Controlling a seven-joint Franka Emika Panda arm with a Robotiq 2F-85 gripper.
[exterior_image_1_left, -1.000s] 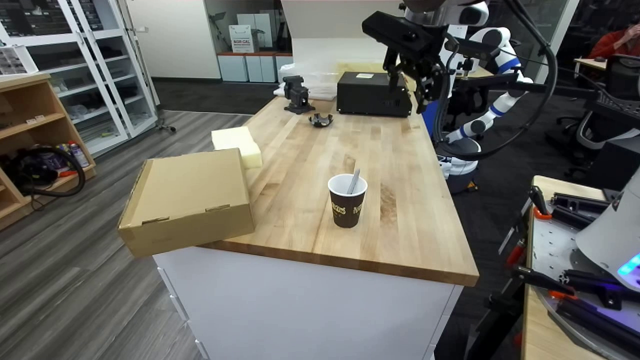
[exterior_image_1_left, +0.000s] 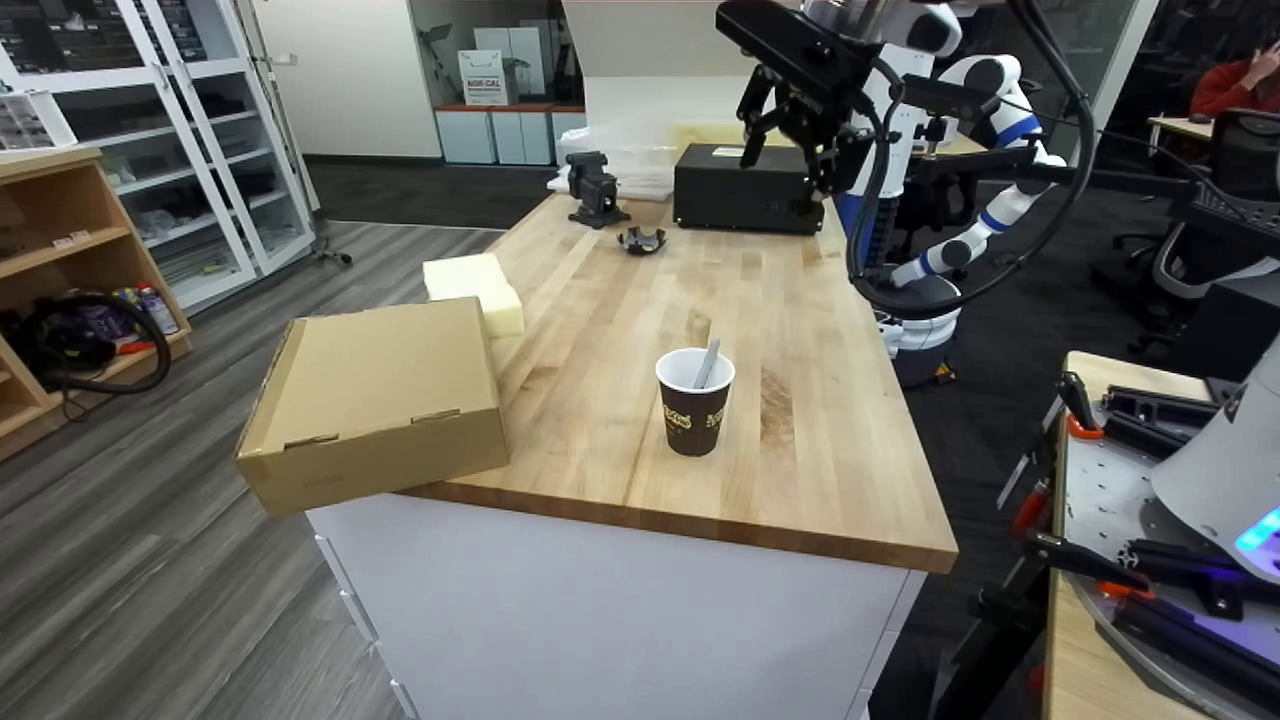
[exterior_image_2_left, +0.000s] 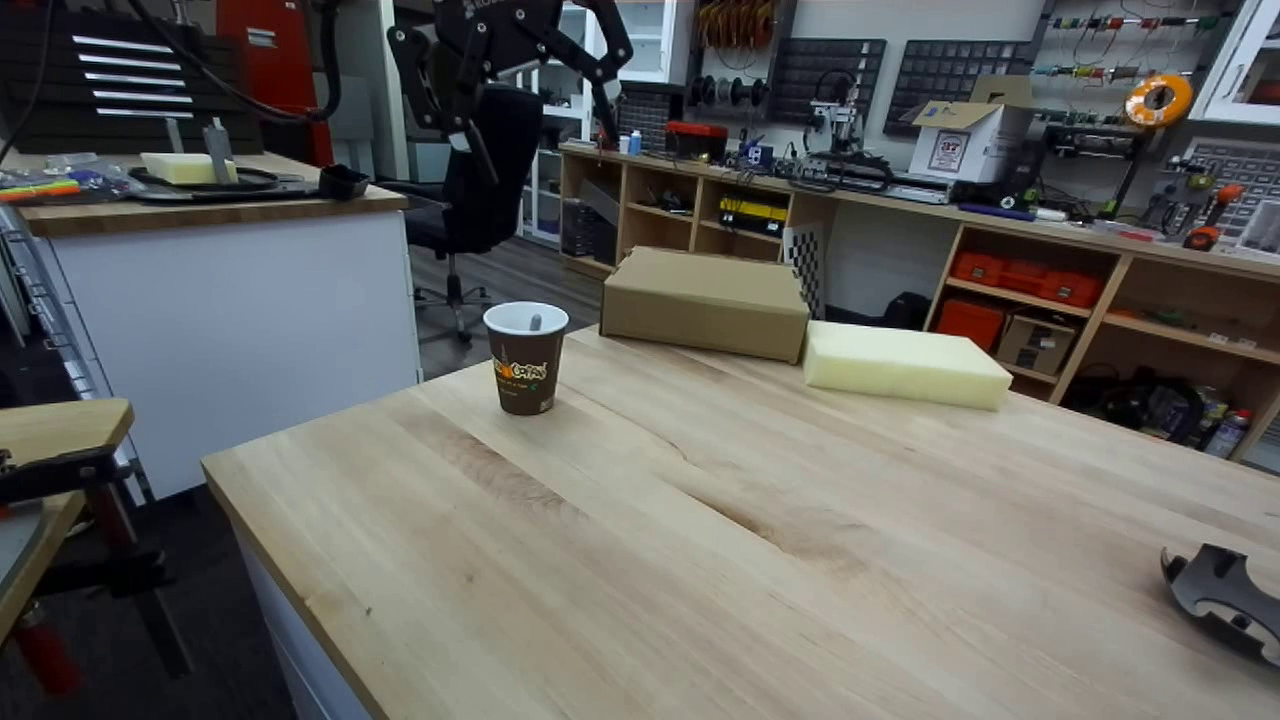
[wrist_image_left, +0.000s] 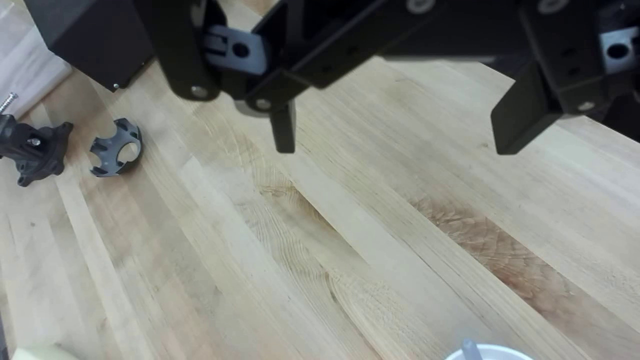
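A dark brown paper cup (exterior_image_1_left: 693, 414) with a white inside stands upright near the front of the wooden table. A grey stick-like utensil (exterior_image_1_left: 708, 364) leans in it and pokes above the rim. Only the cup's white rim (wrist_image_left: 501, 350) shows at the bottom of the wrist view. High over the table, well clear of the cup, hangs my gripper (exterior_image_2_left: 546, 134). Its fingers are spread wide in the wrist view, and bare tabletop shows through the gap of the open gripper. What the cup holds besides the utensil is hidden.
On the table's left edge a cardboard box (exterior_image_1_left: 378, 372) overhangs, with a pale yellow foam block (exterior_image_1_left: 476, 288) behind it. Farther back are a curved dark part (exterior_image_1_left: 642, 241), a black mount (exterior_image_1_left: 594, 190) and a black case (exterior_image_1_left: 746, 190). The table's middle is clear.
My gripper has shifted slightly up and to the left in exterior view 1. The cup, its utensil, the box and the foam have stayed where they were.
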